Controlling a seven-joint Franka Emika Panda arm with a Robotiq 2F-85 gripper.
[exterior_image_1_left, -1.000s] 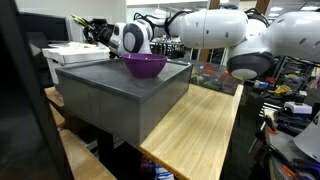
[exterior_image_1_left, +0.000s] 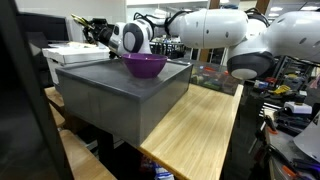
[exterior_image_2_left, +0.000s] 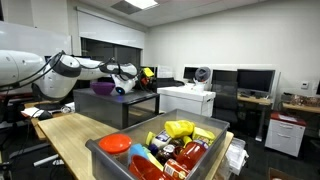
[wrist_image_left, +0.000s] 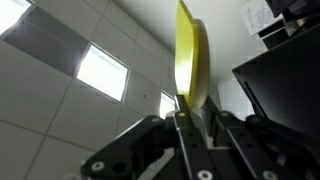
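My gripper is shut on a slim yellow object (wrist_image_left: 187, 45), which stands up from between the dark fingers in the wrist view. I cannot tell what the object is. Exterior view 1 has the gripper (exterior_image_1_left: 92, 30) raised at the upper left, beyond the far end of a grey box-like unit (exterior_image_1_left: 110, 95). In exterior view 2 the yellow object (exterior_image_2_left: 148, 72) shows as a small patch at the arm's end, clear of any surface. A purple bowl (exterior_image_1_left: 145, 66) rests on the grey unit, under the outstretched arm.
White flat items (exterior_image_1_left: 78, 50) lie near the gripper's end of the unit. A grey bin (exterior_image_2_left: 110, 160) in the foreground holds a red plate (exterior_image_2_left: 115, 143) and several coloured toys. The wooden tabletop (exterior_image_1_left: 205, 125) is mostly clear beside the unit.
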